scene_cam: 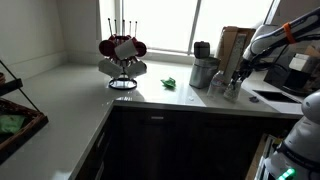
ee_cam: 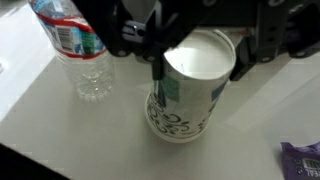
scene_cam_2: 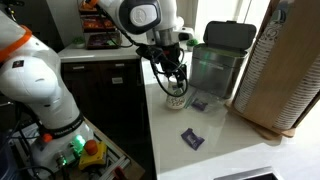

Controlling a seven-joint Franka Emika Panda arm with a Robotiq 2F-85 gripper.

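A white cup [ee_cam: 182,105] with a dark scroll pattern and a patch of blue-green stands upright between the fingers of my gripper. The fingers are closed around its upper part, under the camera. In exterior view 2 the cup [scene_cam_2: 177,99] shows below the gripper [scene_cam_2: 172,82], over the white counter. At the right end of the counter, exterior view 1 has the same cup [scene_cam: 232,90], small and partly hidden by the arm. Whether its base touches the counter, I cannot tell.
Close beside the cup is a clear water bottle [ee_cam: 84,55] with a red and blue label. A purple packet [scene_cam_2: 192,139] lies on the counter nearby. A grey bin [scene_cam_2: 217,68] stands behind, and a green item [scene_cam: 168,83] lies farther left. Much of the counter is clear.
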